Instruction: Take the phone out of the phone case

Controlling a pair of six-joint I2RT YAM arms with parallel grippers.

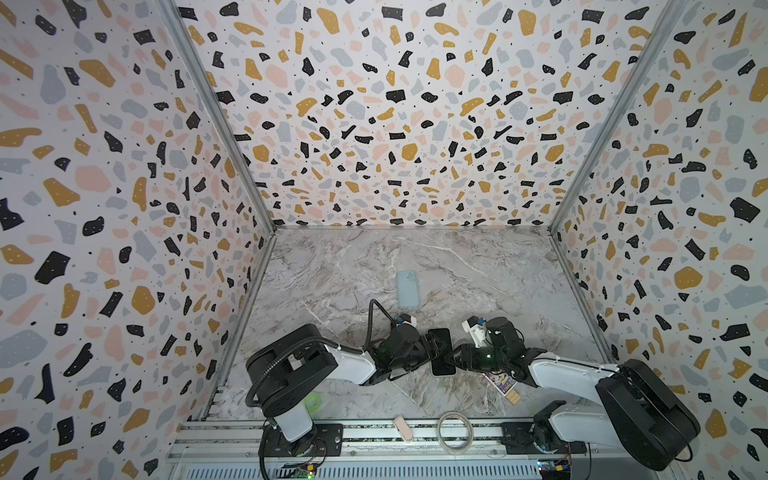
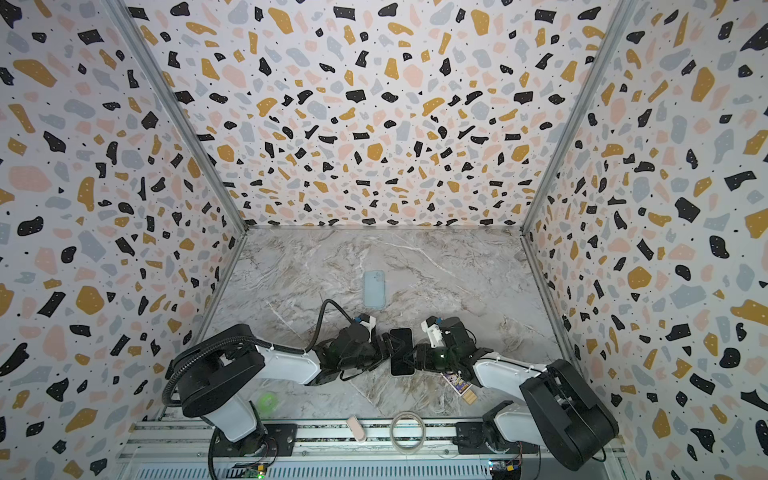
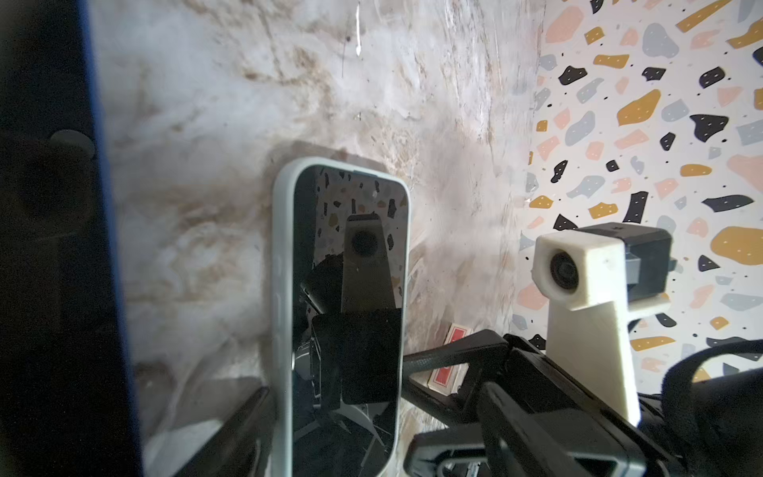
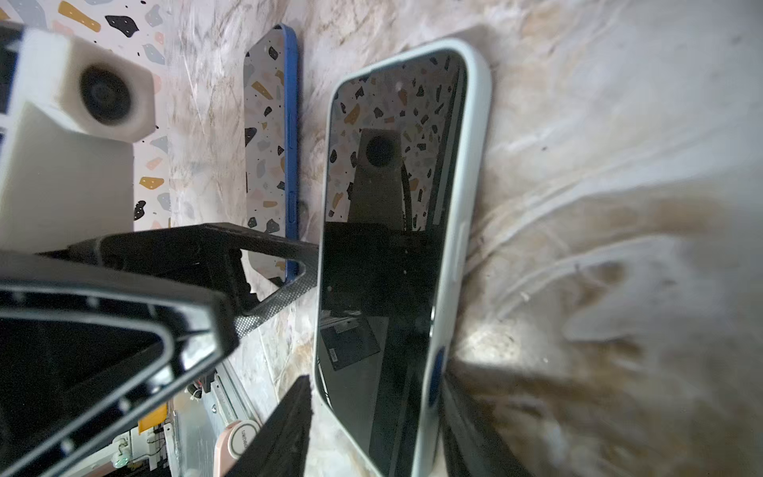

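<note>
The phone (image 1: 441,350) in its pale case lies screen up on the marble table between my two grippers, also seen in the left wrist view (image 3: 345,310) and the right wrist view (image 4: 381,262). My left gripper (image 1: 428,352) is at its left side, open, with fingertips low beside the case edge. My right gripper is at the other side, its fingertips straddling the lower part of the phone and case, fingers part open; whether they touch it is unclear.
A light blue case or phone (image 1: 407,289) lies behind. A blue-edged phone (image 4: 290,143) shows in the wrist views. Cards (image 1: 500,382) lie under the right arm, a tape roll (image 1: 454,444) on the front rail. The back table is clear but for the light blue case.
</note>
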